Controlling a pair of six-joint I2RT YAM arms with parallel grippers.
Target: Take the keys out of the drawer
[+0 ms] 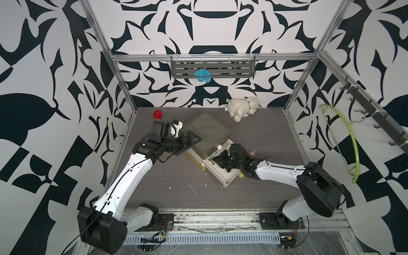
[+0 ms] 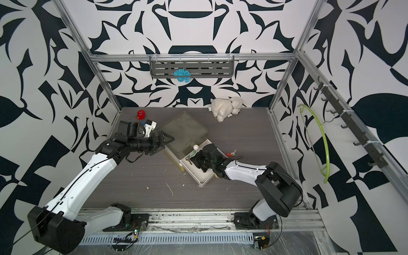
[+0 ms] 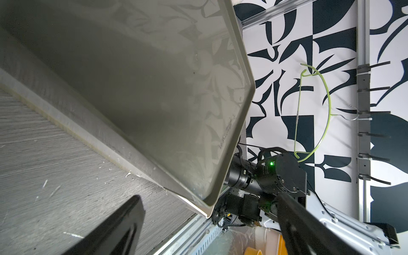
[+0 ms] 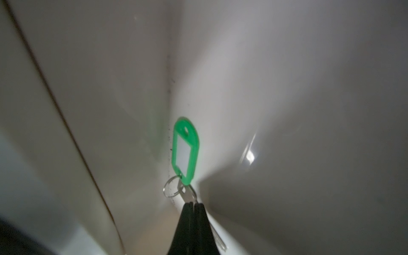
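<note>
The key (image 4: 187, 194), with its ring and green tag (image 4: 193, 163), lies along the wall inside the open white drawer (image 1: 221, 175). My right gripper is down in the drawer, its fingers shut together with nothing between them. They cover part of the key, whose blade (image 4: 219, 240) shows to their right; the green tag lies beyond the tips. Whether the fingers touch the key I cannot tell. My left gripper stands open and empty beside the grey-topped drawer box (image 3: 170, 93).
A white ball (image 1: 219, 147) is at the drawer's far corner. Beyond the box lie a pale plush toy (image 1: 240, 108) and a red object (image 1: 157, 114). A small red item (image 2: 230, 154) sits right of the drawer. The front tabletop is mostly clear.
</note>
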